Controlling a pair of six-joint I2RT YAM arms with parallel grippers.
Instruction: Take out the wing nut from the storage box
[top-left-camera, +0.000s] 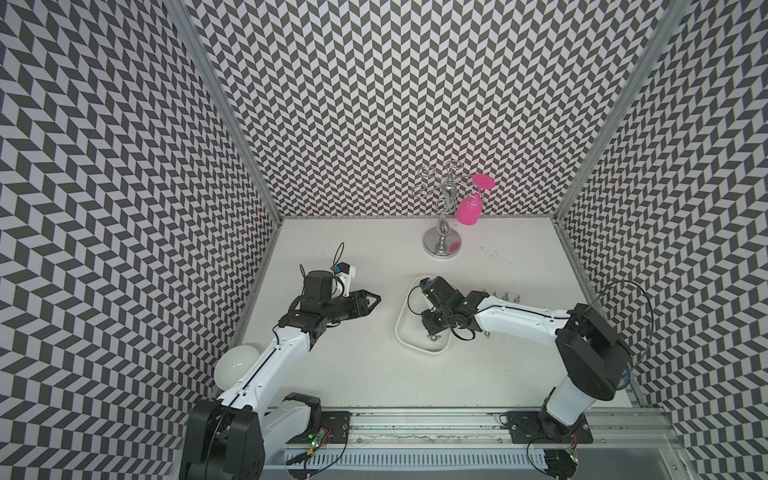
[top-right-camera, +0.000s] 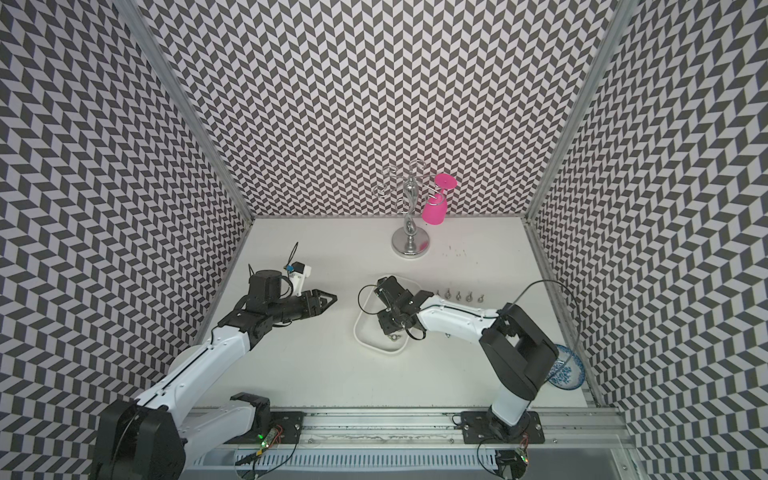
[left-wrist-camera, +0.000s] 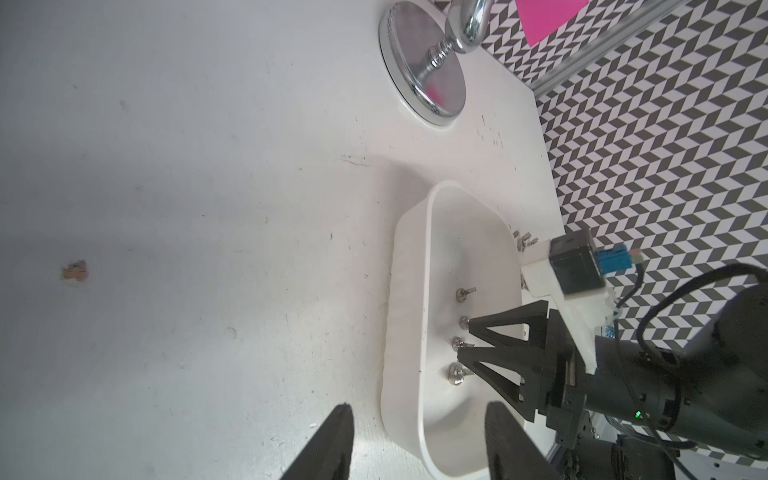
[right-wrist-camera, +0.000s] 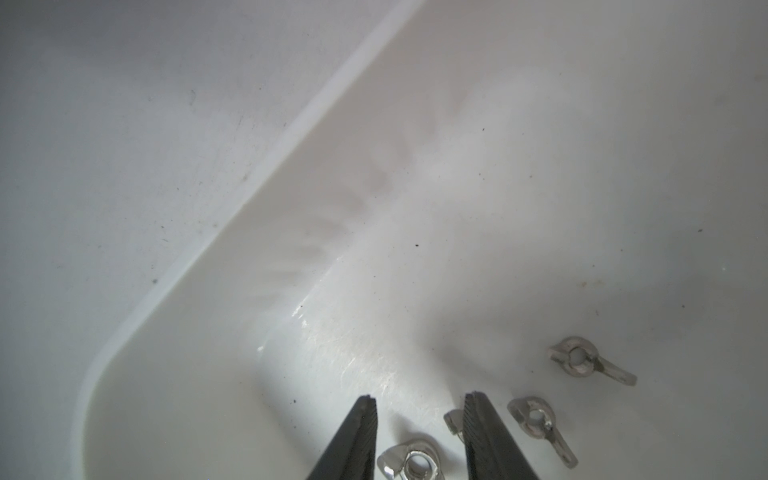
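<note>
A white storage box (top-left-camera: 400, 324) sits mid-table with several metal wing nuts on its floor. In the right wrist view, one wing nut (right-wrist-camera: 577, 357) lies right of another (right-wrist-camera: 534, 418), and a larger one (right-wrist-camera: 414, 460) lies at the bottom between my right gripper's separated fingers. A small nut is partly hidden by the right fingertip. That gripper is low inside the box, as the left wrist view also shows. My left gripper (top-left-camera: 374, 301) stands open and empty over the table, left of the box.
A chrome stand (top-left-camera: 441, 244) with a pink glass (top-left-camera: 468, 209) is at the back. A row of wing nuts (top-right-camera: 469, 297) stands right of the box. A white bowl (top-left-camera: 233, 364) is front left and a patterned plate (top-right-camera: 566, 369) front right. The back left is clear.
</note>
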